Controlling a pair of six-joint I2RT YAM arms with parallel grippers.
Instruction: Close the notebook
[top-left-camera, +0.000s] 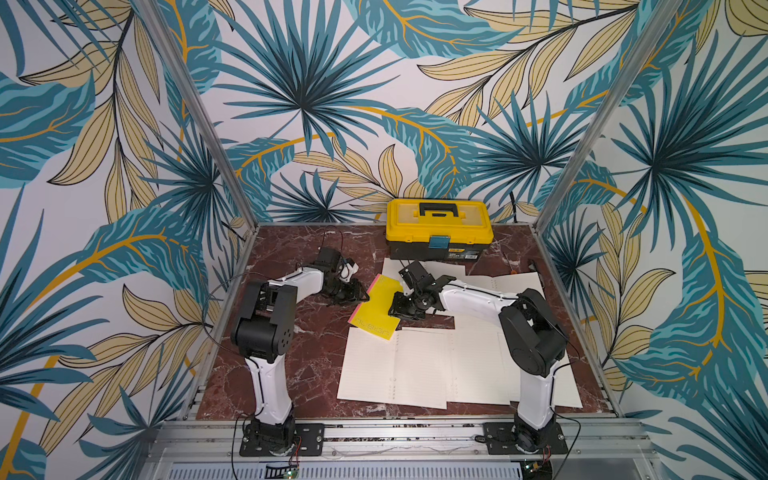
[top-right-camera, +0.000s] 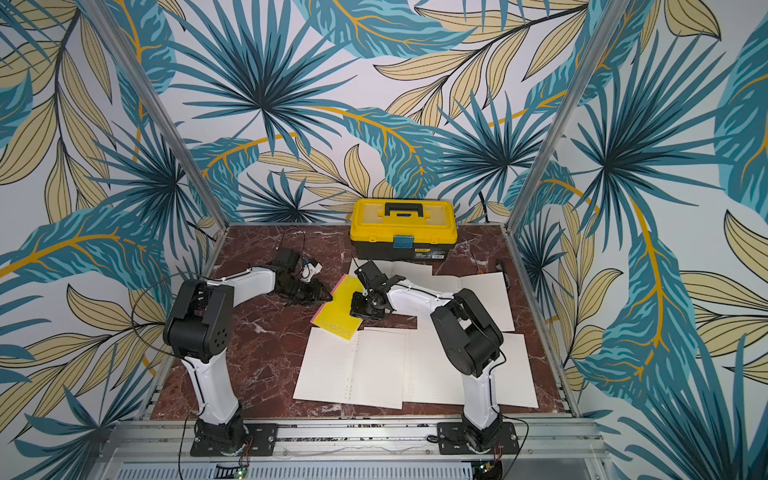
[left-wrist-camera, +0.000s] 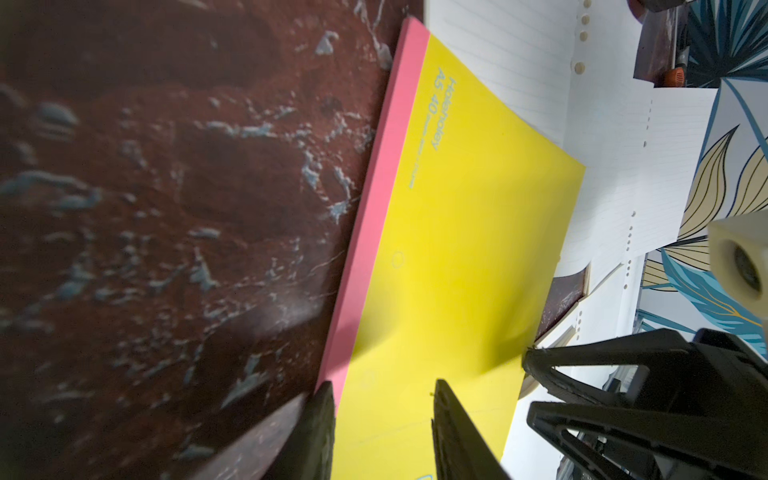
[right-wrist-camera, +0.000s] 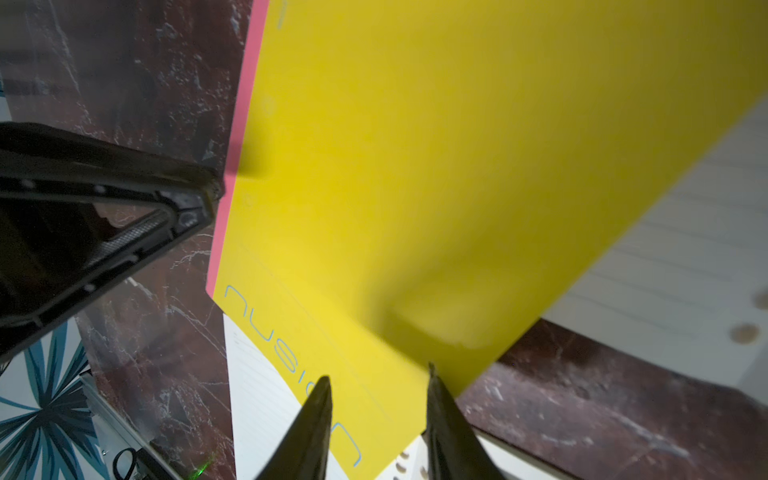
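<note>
The closed-looking yellow notebook (top-left-camera: 378, 308) with a pink spine lies at an angle left of the open white pages, its cover facing up. Its lettered lower end shows in the right wrist view, where the yellow cover (right-wrist-camera: 448, 160) fills much of the frame. At the spine side stands my left gripper, its fingers apart, one near the pink strip and one over the cover (left-wrist-camera: 464, 240). Across the outer edge is my right gripper, its fingertips apart with yellow cover visible between them; whether it grips the cover cannot be told. Pages inside are hidden.
Several open white notebooks (top-left-camera: 421, 364) cover the table's middle and right. A yellow and black toolbox (top-left-camera: 439, 228) stands at the back. Bare red marble tabletop (top-left-camera: 308, 376) lies on the left. My two grippers are close together over the notebook.
</note>
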